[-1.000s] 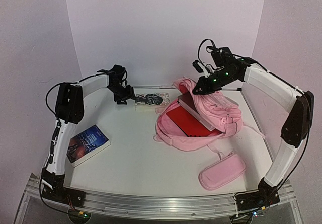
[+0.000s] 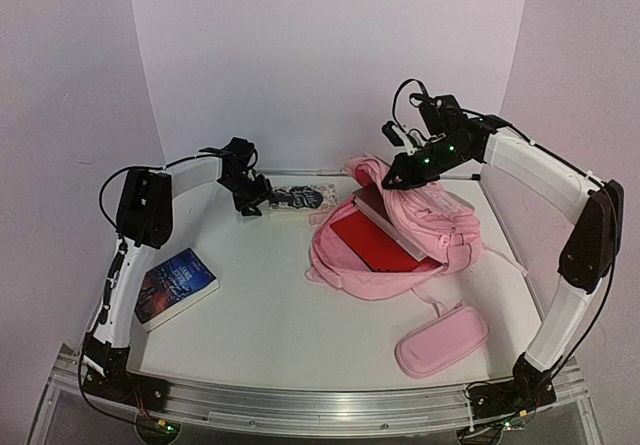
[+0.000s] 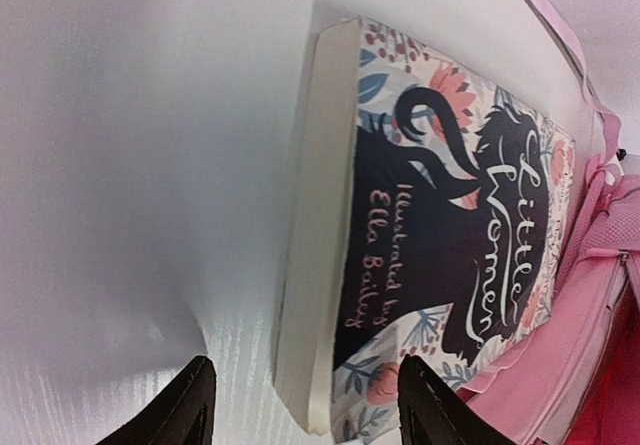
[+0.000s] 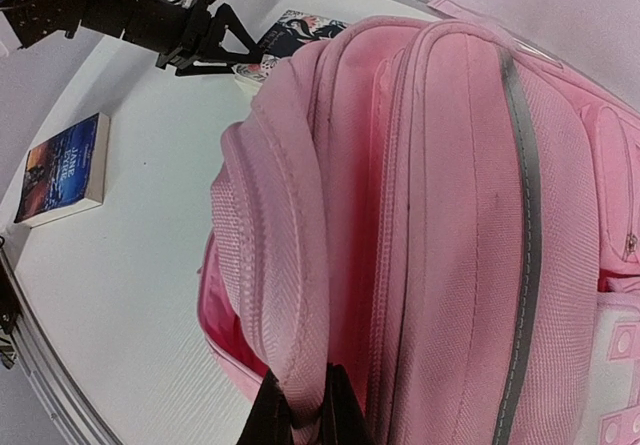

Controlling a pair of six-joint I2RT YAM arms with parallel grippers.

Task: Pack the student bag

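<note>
My left gripper (image 2: 263, 198) is open at the left end of the Little Women book (image 2: 303, 197), which lies flat near the back edge. In the left wrist view, the near corner of that book (image 3: 440, 225) reaches between the two spread fingers; whether they touch it I cannot tell. The pink backpack (image 2: 350, 283) lies mouth open, a red folder (image 2: 372, 242) and another book inside. My right gripper is shut on the edge of its raised flap (image 4: 290, 295). On the left lies the Jane Eyre book (image 2: 178, 287); a pink pencil case (image 2: 443, 342) lies front right.
The front middle of the white table (image 2: 270, 315) is clear. Walls stand close on the left, back and right. A loose strap (image 2: 432, 300) trails from the backpack towards the pencil case.
My left gripper has shifted slightly right and down, closer to the Little Women book's end. The right arm, backpack and other things look unmoved.
</note>
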